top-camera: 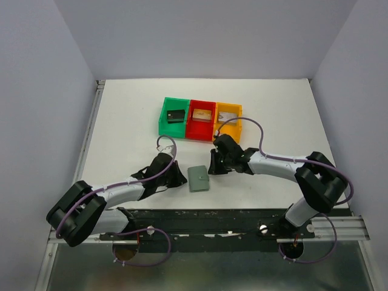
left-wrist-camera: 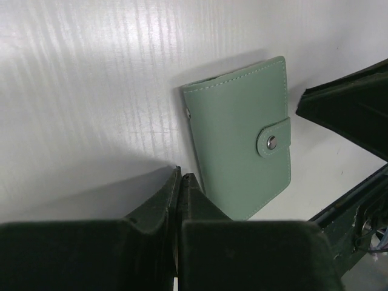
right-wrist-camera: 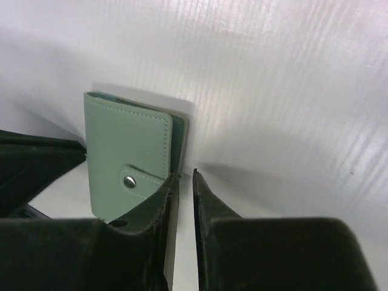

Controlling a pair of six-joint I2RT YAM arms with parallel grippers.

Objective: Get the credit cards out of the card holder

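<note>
The green card holder lies closed on the table near the front edge, between my grippers. In the left wrist view, a strap with a metal snap holds the card holder shut; no cards show. At its left side, the fingers of my left gripper are together, with nothing visible between the tips. My right gripper stands slightly open at the snap side, one fingertip at the holder's edge and a bare gap between the two. I cannot tell whether either tip is pressing on the leather.
Behind the holder stand a green tray, a red tray and an orange tray side by side, each with a flat item inside. The table is bare to the left and right of the trays.
</note>
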